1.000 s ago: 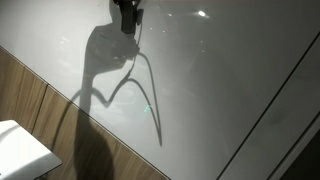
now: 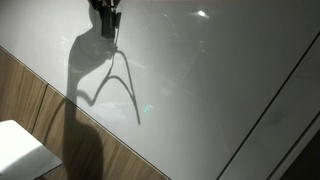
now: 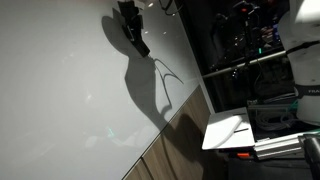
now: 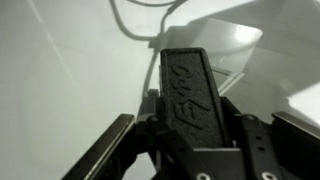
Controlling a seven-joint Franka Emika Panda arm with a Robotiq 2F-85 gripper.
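Note:
In the wrist view a black, felt-like block with raised lettering, apparently an eraser (image 4: 190, 85), sticks out from between the fingers of my gripper. The fingers are shut on its sides. Exterior view 1 shows the gripper (image 2: 105, 12) at the top edge, small and dark, over a pale glossy surface (image 2: 200, 90). From the other side, exterior view 2 has the gripper (image 3: 136, 30) near the top middle. Whether the block touches the surface, I cannot tell.
Wood-grain panels (image 2: 25, 95) border the pale surface. A white flat object (image 2: 22, 155) lies at the lower left. Thin looping lines, cord or its shadow, cross the surface. White equipment (image 3: 302, 65) and cables fill the right of exterior view 2.
My gripper has shifted left and slightly down in exterior view 1, and its shadow and the looping lines have moved left with it.

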